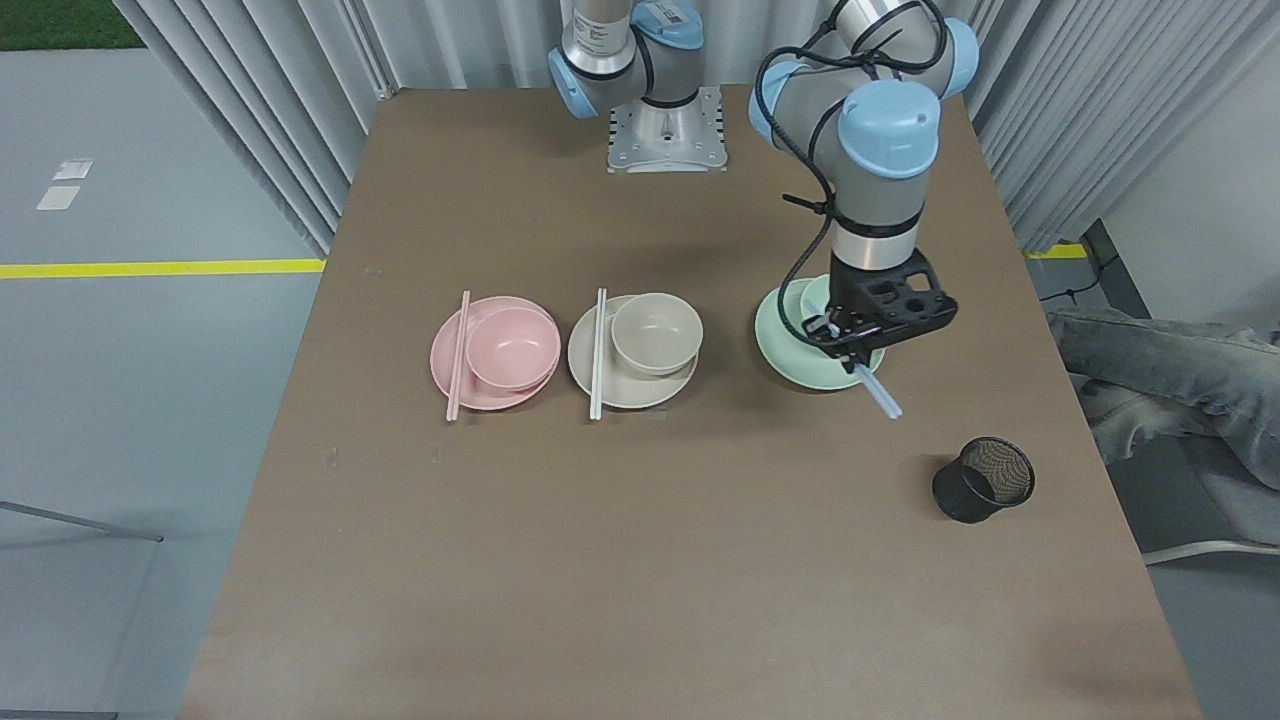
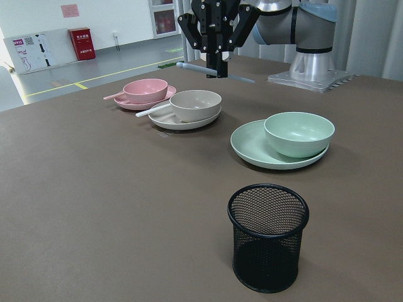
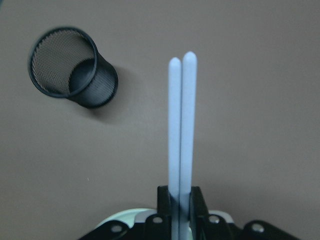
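My gripper is shut on a pair of light blue chopsticks [image 1: 877, 391], held level in the air above the green plate [image 2: 249, 150] and green bowl [image 2: 299, 129]; in the front view it partly hides both. The chopsticks point out past the fingers. A black mesh pen cup [image 1: 984, 478] stands on the table toward the front right; in the wrist view it is to the left of the chopsticks' tips.
A pink plate with bowl [image 1: 513, 348] and pink chopsticks [image 1: 457, 355] sits left, beside a white plate with bowl [image 1: 656, 330] and white chopsticks [image 1: 597, 355]. The front table [image 1: 624, 576] is otherwise clear. The base of my own arm [image 1: 666, 144] stands behind.
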